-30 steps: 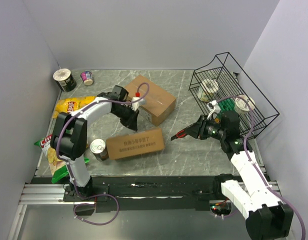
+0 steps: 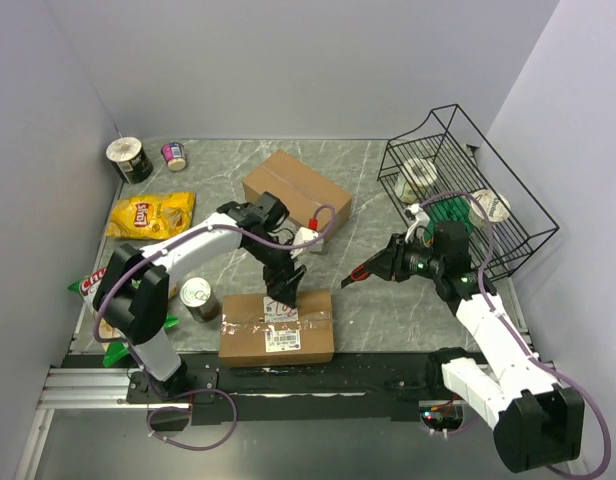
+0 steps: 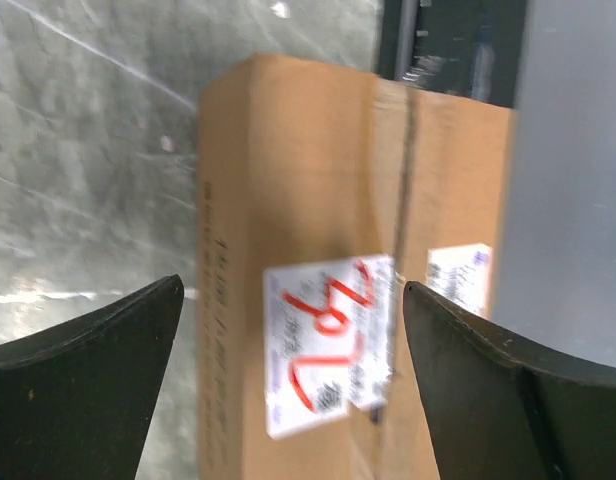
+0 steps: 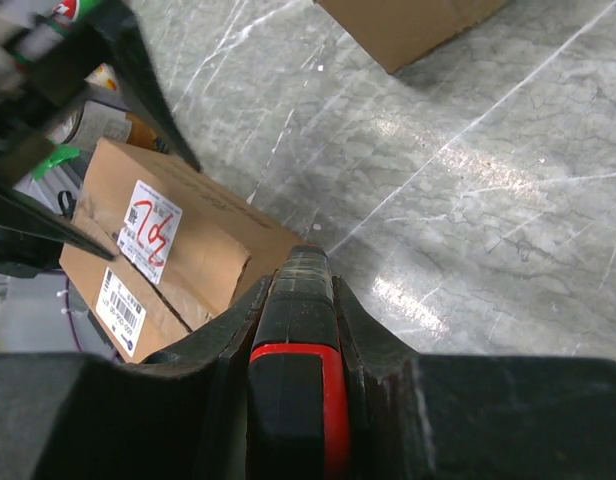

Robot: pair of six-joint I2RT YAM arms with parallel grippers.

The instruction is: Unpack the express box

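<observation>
A taped cardboard box with white labels, one marked in red, lies at the table's front middle. My left gripper hangs open over the box's back part; in the left wrist view its two fingers frame the red-marked label. My right gripper is to the right of the box, holding or bearing a black tool with a red band; how far its fingers are shut I cannot make out. A second cardboard box lies at the back middle.
Chip bags, a can and other cans line the left side. A wire rack with items stands at the right. Bare table lies between the box and the rack.
The front box has turned from printed side up to label side up and moved toward the front edge. My left gripper has come forward and down over it.
</observation>
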